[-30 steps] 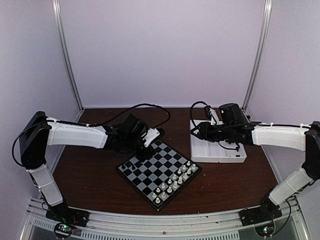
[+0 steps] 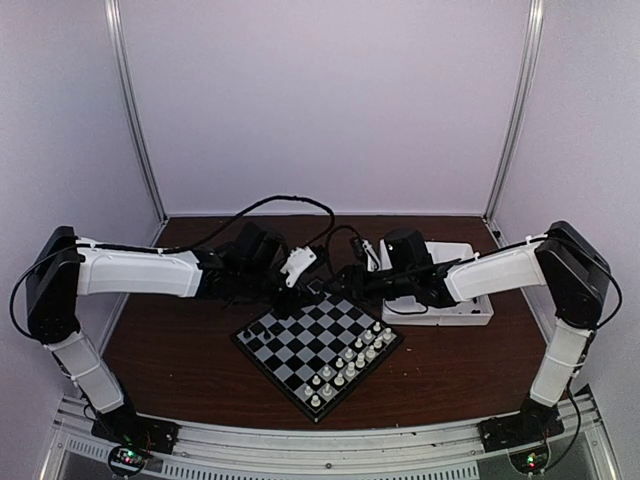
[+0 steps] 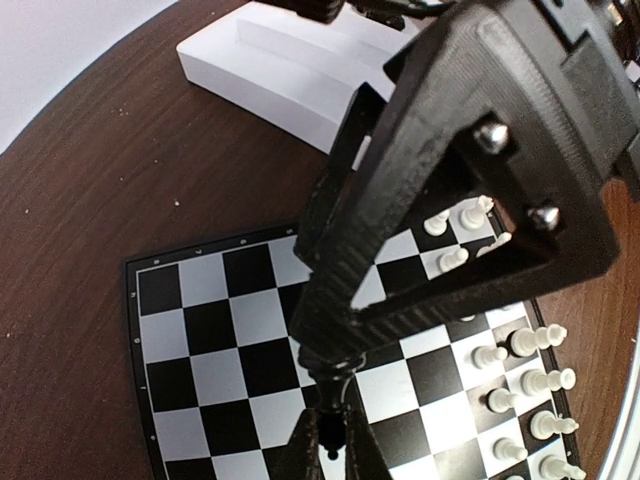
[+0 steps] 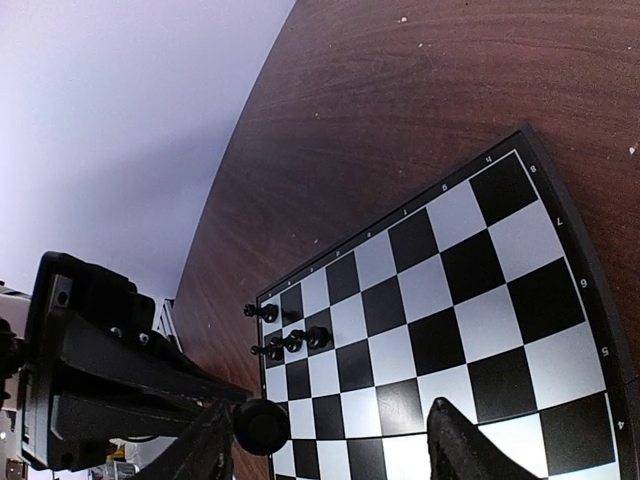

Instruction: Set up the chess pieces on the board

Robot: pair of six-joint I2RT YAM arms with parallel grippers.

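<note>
Over the chessboard (image 2: pixel 300 360), my left gripper is shut on a black chess piece (image 3: pixel 332 400), held sideways. In the right wrist view, the round end of that piece (image 4: pixel 262 428) shows between the open fingers of my right gripper. White pieces (image 3: pixel 545 380) fill the rows along the board's right edge. A few black pieces (image 4: pixel 315 337) stand at the far left corner.
A white tray (image 2: pixel 455 310) sits on the table right of the board, partly under my right arm. The wooden table (image 2: pixel 170 350) is clear left of the board. Both grippers are close together above the board.
My right gripper has moved left from over the tray to beside my left gripper. The left gripper has risen slightly. The pieces on the board look unchanged.
</note>
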